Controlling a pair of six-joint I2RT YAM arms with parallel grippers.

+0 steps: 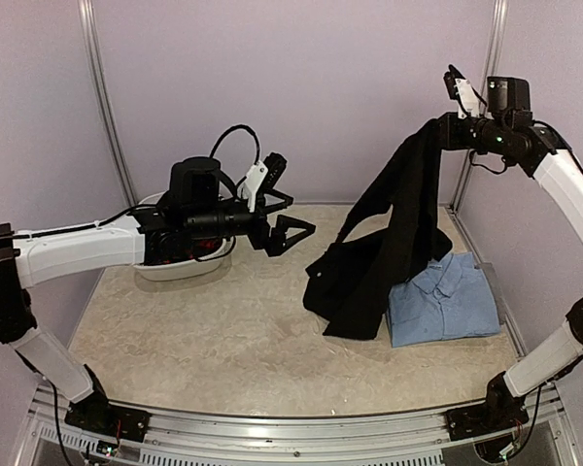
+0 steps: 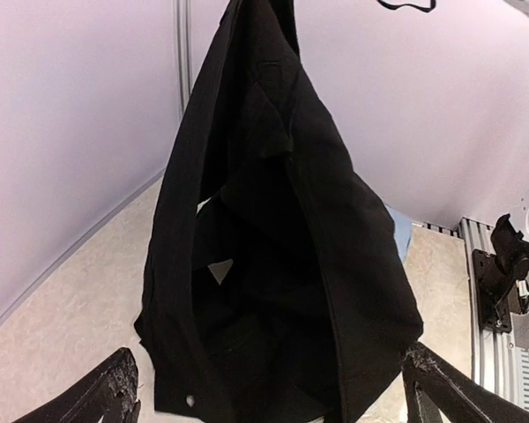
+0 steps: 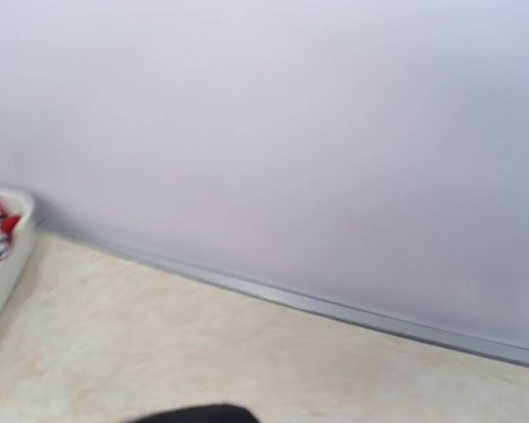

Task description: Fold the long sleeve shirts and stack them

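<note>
A black shirt (image 1: 369, 282) hangs from my right gripper (image 1: 445, 131) high at the upper right, its lower part lying on the table; the gripper is shut on it. In the left wrist view the shirt (image 2: 282, 264) fills the middle in long drooping folds. My left gripper (image 1: 287, 223) stands open, left of the shirt, with nothing between its fingers. A folded light-blue shirt (image 1: 442, 311) lies at the table's right, partly behind the black one. The right wrist view is blurred and shows mostly wall and table.
A white bin (image 1: 180, 272) with red-and-black clothing sits at the back left, partly behind the left arm; it also shows in the right wrist view (image 3: 9, 282). The table's front left and middle (image 1: 214, 340) are bare. Walls stand close on three sides.
</note>
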